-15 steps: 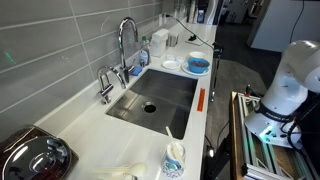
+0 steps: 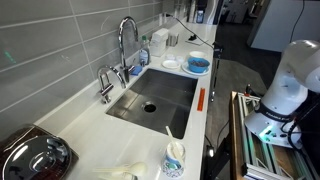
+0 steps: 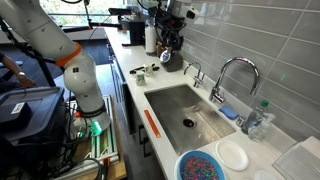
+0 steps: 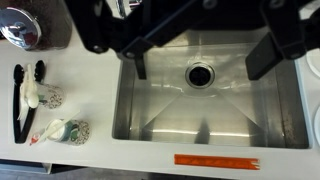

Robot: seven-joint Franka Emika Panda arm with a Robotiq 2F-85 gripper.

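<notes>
My gripper is open above the sink (image 4: 165, 118), its dark fingers (image 4: 264, 60) wide apart with nothing between them. In exterior view 2 the gripper (image 3: 168, 42) hangs high over the sink. Bare metal and a round drain (image 4: 200, 74) show inside the sink. An orange-red stick-like item (image 4: 217, 162) lies flat on the counter along the sink's front edge. Two patterned cups, one of them (image 4: 72, 131) nearer the front, hold pale utensils left of the sink.
Beyond the sink stand a blue bowl (image 2: 198, 65), white plates (image 3: 232, 154) and soap bottles (image 3: 255, 116). A tall faucet (image 2: 123, 38) rises behind it. Black tongs (image 4: 22, 108) and a glass-lidded pan (image 2: 38, 156) occupy the counter's left end.
</notes>
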